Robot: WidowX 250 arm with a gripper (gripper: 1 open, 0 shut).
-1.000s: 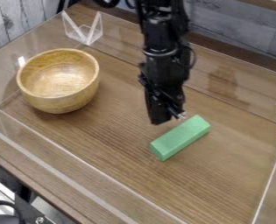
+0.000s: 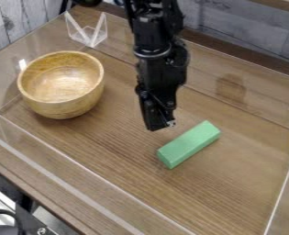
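My gripper (image 2: pixel 158 122) hangs over the middle of the wooden table, shut, with nothing visible between its fingers. Just below and to its right lies a flat green rectangular block (image 2: pixel 188 144), set diagonally. A large tan bowl (image 2: pixel 61 84) sits on the table's left side, apart from both.
A clear angular object (image 2: pixel 88 29) stands at the back left. The table (image 2: pixel 232 193) is bare at the front and on the right. Cables and dark gear show past the lower left edge.
My gripper has shifted left, off the upper end of the green block. The block and bowl have stayed in place.
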